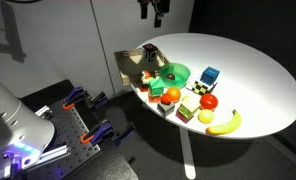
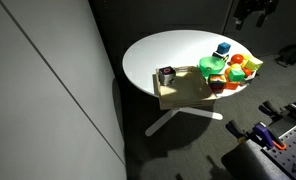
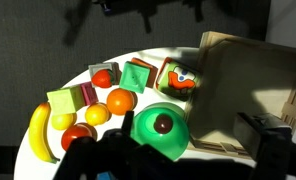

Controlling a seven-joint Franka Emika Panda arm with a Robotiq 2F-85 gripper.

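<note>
My gripper (image 1: 151, 15) hangs high above the table's near edge, by the blocks and bowl, its two fingers apart with nothing seen between them. At the upper right of exterior view 2 the gripper (image 2: 253, 15) is small and dark. The wrist view looks down on a green bowl (image 3: 160, 130) holding a small dark red round thing (image 3: 163, 124). Beside it lies a shallow brown box (image 3: 223, 85), with a dark block (image 1: 150, 49) at its far end. A banana (image 1: 226, 125), an orange (image 1: 174, 94) and a tomato-like red thing (image 1: 209, 102) rest on the table.
A blue cube (image 1: 210, 75), a green block (image 1: 156, 88) and a yellow-green block (image 1: 189, 105) crowd the near side of the white round table (image 1: 253, 60). The table's far part is bare. Orange-and-blue clamps (image 1: 96, 132) stand along the robot's base.
</note>
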